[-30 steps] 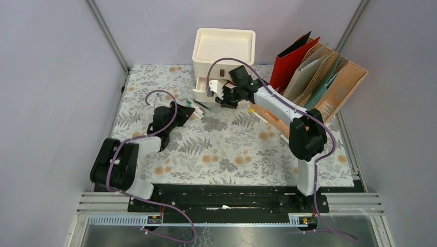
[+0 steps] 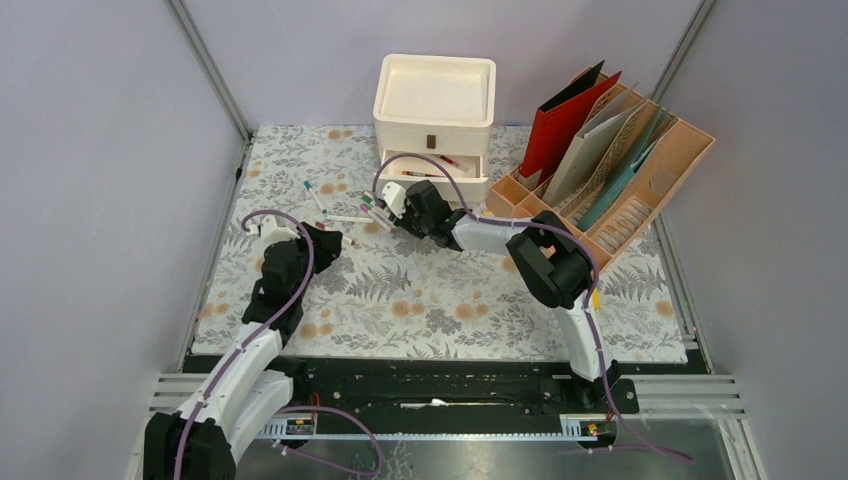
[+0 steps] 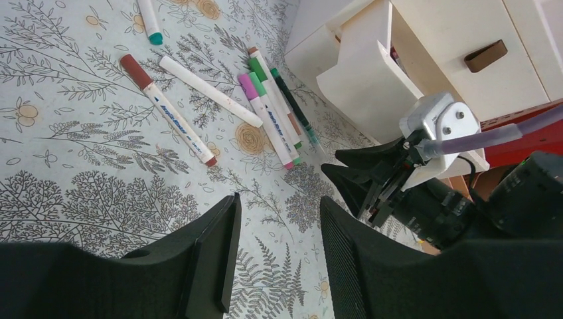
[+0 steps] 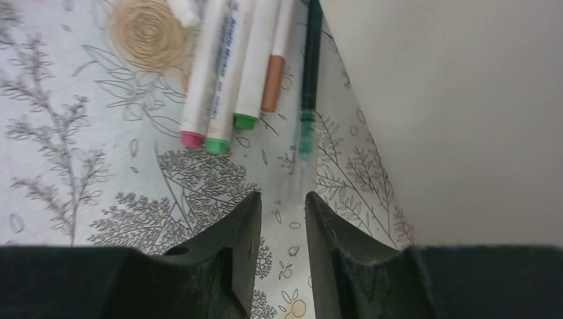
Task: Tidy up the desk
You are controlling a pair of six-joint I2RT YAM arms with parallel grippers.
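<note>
Several markers lie on the patterned desk left of the white drawer unit [image 2: 436, 135]. In the left wrist view are a brown-capped marker [image 3: 167, 114], a white stick [image 3: 210, 91], a teal-capped marker [image 3: 151, 21] and a group with a purple-capped marker [image 3: 269, 121]. Beside that group lies a dark green pen [image 4: 310, 73] with a clear end. Over that end my right gripper stands part open, its fingers on either side of a gap, gripping nothing. My left gripper is open above bare desk, in front of the markers. The lower drawer [image 2: 465, 184] is pulled out, with pens inside.
A tilted wooden organizer [image 2: 668, 175] holding a red folder [image 2: 560, 125] and several other folders stands at the right. In the right wrist view, a pale wall [image 4: 458, 119] rises close beside the pen. The front middle of the desk is clear.
My right gripper has moved left and toward the front, from beside the drawer to the pen. The left arm has drawn back left and toward the front, away from the markers.
</note>
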